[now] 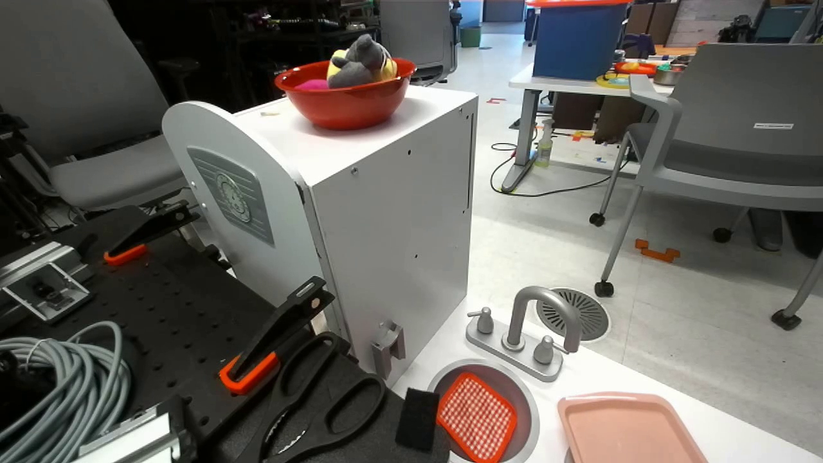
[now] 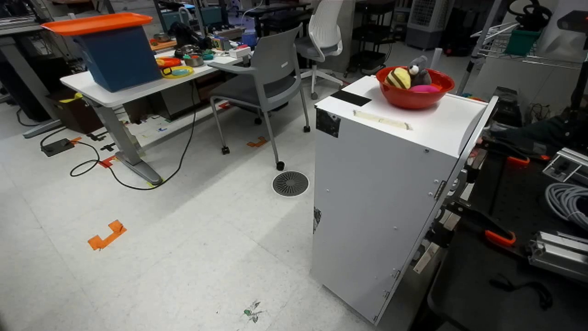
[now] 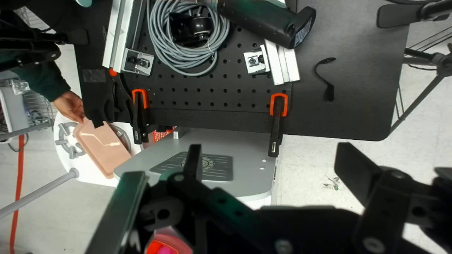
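In the wrist view my gripper is open, its dark fingers [image 3: 356,169] wide apart with nothing between them. It hangs over the white toy-kitchen cabinet [image 3: 250,152] and the black table's edge. On top of the cabinet sits a red bowl [image 1: 347,108] holding a grey-and-yellow plush toy [image 1: 362,65] and something pink. The second exterior view shows the same bowl [image 2: 416,96], with a striped yellow plush [image 2: 398,78] and a grey one [image 2: 420,71]. At the wrist view's bottom, the gripper partly hides the bowl [image 3: 180,243]. Neither exterior view shows the gripper.
A pink tray [image 1: 633,432] lies beside the sink [image 1: 528,401], which holds a red basket [image 1: 478,417]. A person's hand [image 3: 70,106] is at the tray. Clamps [image 3: 275,127], coiled cable [image 3: 182,63] and black scissors [image 1: 308,409] occupy the black table [image 3: 351,106].
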